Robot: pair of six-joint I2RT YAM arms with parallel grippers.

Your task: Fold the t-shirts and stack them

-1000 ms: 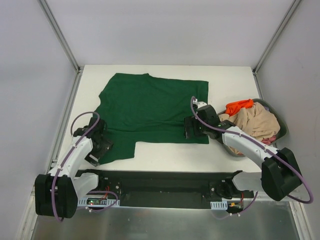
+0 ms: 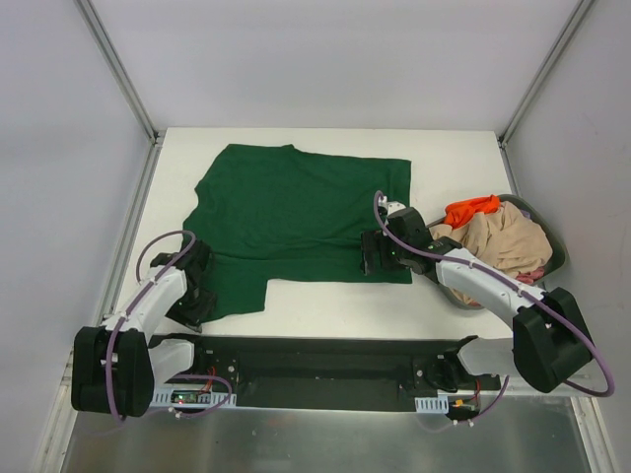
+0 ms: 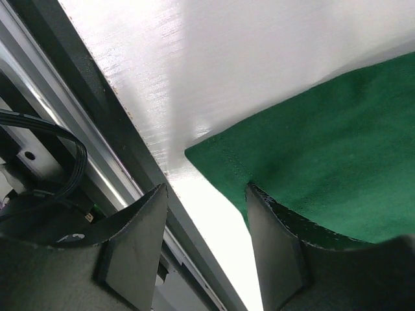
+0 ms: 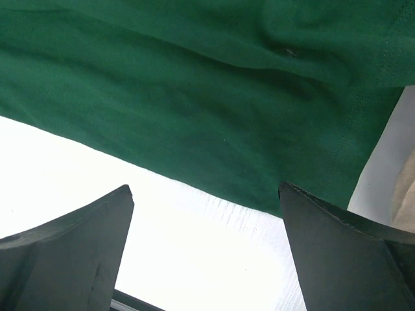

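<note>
A dark green t-shirt lies spread on the white table, with a few wrinkles across its near part. Its near left corner shows in the left wrist view, just beyond my left gripper. That gripper is part open; one finger reaches over the cloth edge, the other is off it. My right gripper stands open at the shirt's near right edge, one fingertip by the hem and the other over bare table. Nothing is held between the fingers of either.
At the right a grey basket holds a beige cloth and an orange one, close beside my right arm. Bare table runs along the front, ending at a dark edge.
My left gripper has shifted slightly toward the front edge and the shirt's near left corner. The right arm and the shirt look the same.
</note>
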